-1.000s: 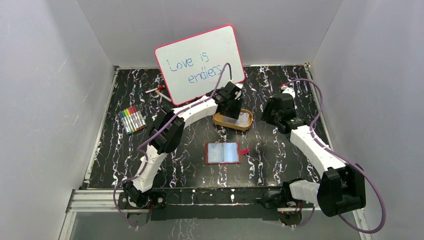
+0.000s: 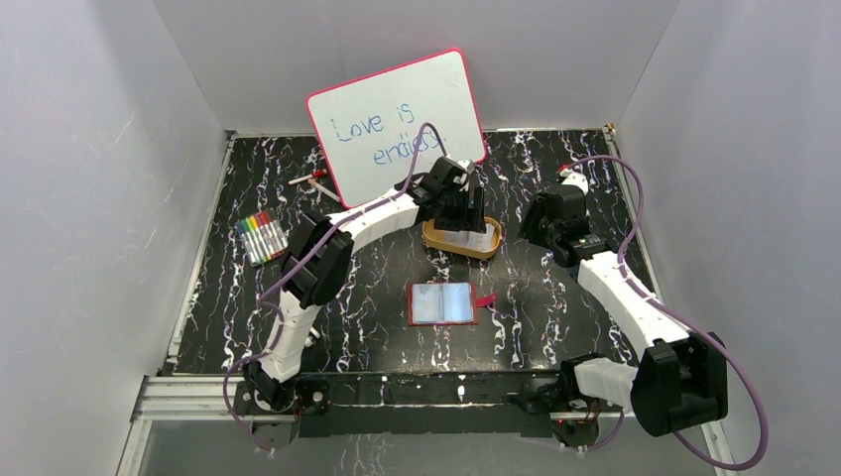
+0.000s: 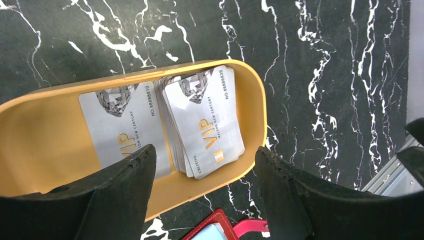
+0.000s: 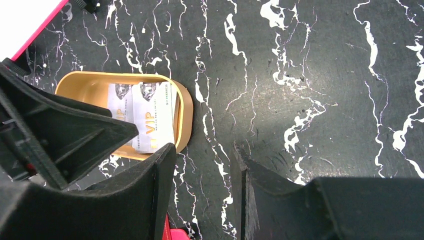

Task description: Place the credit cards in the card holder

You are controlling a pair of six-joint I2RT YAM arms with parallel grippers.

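Silver-white VIP cards (image 3: pixel 206 117) are stacked at one end of a tan oval tray (image 3: pixel 45 100), slightly fanned; another card (image 3: pixel 122 125) lies flat beside the stack. Over the tray is my left gripper (image 2: pixel 464 220), its fingers wide apart and empty; in its wrist view the fingers (image 3: pixel 142 172) frame the stack from the near side. The card holder (image 2: pixel 442 303), red-edged with clear pale-blue pockets, lies spread open on the table in front of the tray. To the right of the tray, above bare table, my right gripper (image 2: pixel 534 230) is open with nothing between its fingers.
A whiteboard (image 2: pixel 397 124) with writing leans behind the tray, close to the left arm. Coloured markers (image 2: pixel 262 237) lie at the left. A pink strap (image 2: pixel 486 299) sticks out from the holder's right side. Bare table surrounds the holder.
My left gripper has shifted a little left over the tray, and its fingers have spread apart. The right arm, tray and holder look unmoved.
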